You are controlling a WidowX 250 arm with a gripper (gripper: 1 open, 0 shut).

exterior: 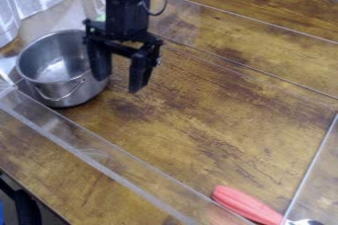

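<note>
My black gripper (122,59) hangs over the right side of a steel pot (59,85) at the upper left, its two dark finger assemblies spread apart, one near the pot's rim and one over the wood to the right. It looks open, and I see nothing held between the fingers. The image is slightly blurred at the gripper.
The wooden surface (218,101) is largely clear. A red-handled utensil (244,205) lies at the bottom right. Clear plastic walls run along the left and right, and a small pale green item is partly hidden behind the arm.
</note>
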